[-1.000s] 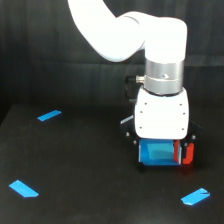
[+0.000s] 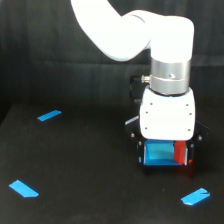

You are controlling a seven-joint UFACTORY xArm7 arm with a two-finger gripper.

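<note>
My gripper [image 2: 164, 155], below the white hand, is over a blue object [image 2: 159, 153] on the black table. Right against the blue object is a red one [image 2: 181, 152]. The hand covers the upper parts of both, so their full shapes are hidden. Dark finger parts show at their sides and blend into the background. I cannot tell whether the fingers are open or shut, or whether they touch either object.
Flat blue strips mark the table: one at the back left [image 2: 49, 115], one at the front left [image 2: 24, 188] and one at the front right [image 2: 196, 197]. The left and middle of the table are otherwise clear.
The arm and hand have shifted a little to the right. Less red shows at the right now, and the blue object's visible left edge is slightly farther right. The strips have not moved.
</note>
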